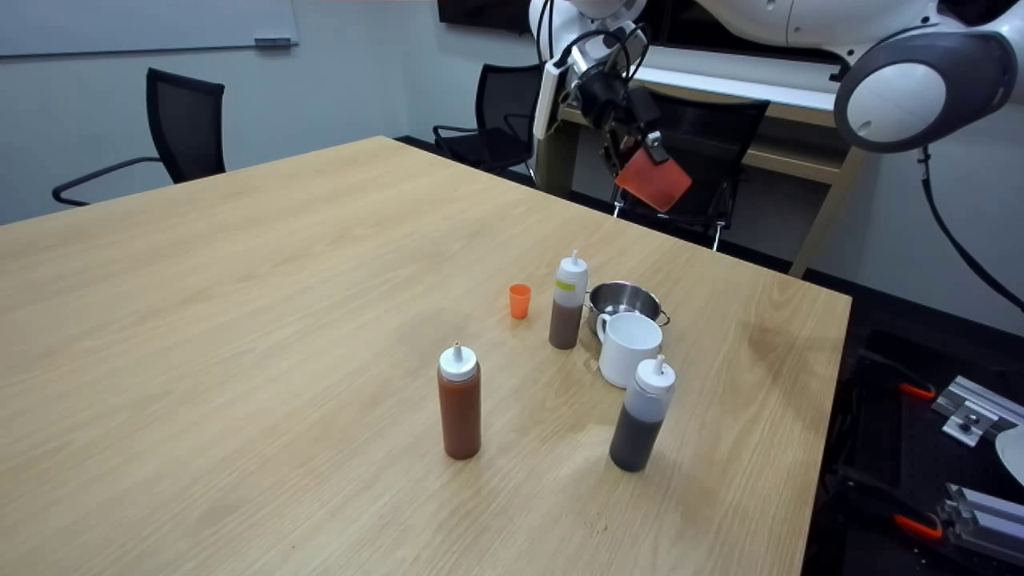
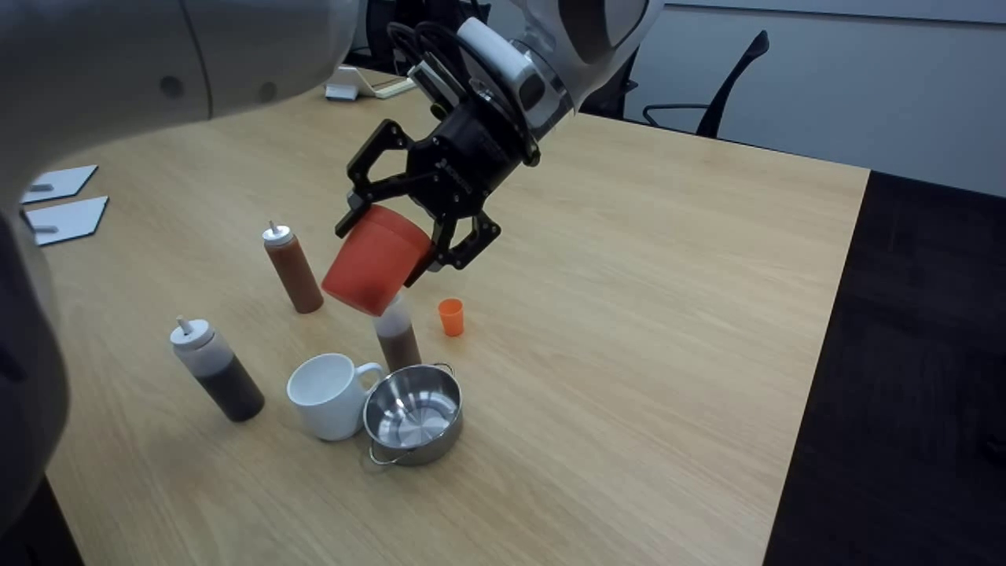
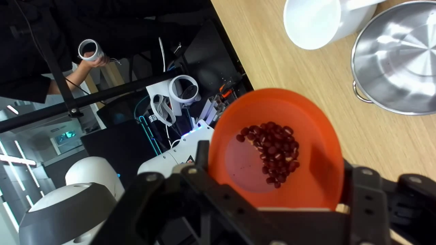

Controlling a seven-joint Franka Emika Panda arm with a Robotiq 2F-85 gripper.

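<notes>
My gripper (image 2: 381, 251) is shut on an orange-red cup (image 2: 372, 269), raised above the table and tilted. Looking into the cup (image 3: 323, 179) in the wrist view, I see a cluster of dark red beans (image 3: 274, 151) lying inside it. A steel pot (image 2: 415, 453) with wire handles stands on the table below, and its visible inside looks empty. Touching or very near it is a white mug (image 2: 325, 401). Exterior view 1 shows the held cup (image 1: 654, 179) well above the tabletop, with one finger along its side.
A brown-filled bottle (image 1: 566, 312) stands close to the pot; a dark-filled bottle (image 1: 641, 422) is near the mug. Farther off are a reddish-brown bottle (image 1: 461, 408) and a small orange cup (image 1: 519, 302). Much of the table (image 1: 240, 336) is bare.
</notes>
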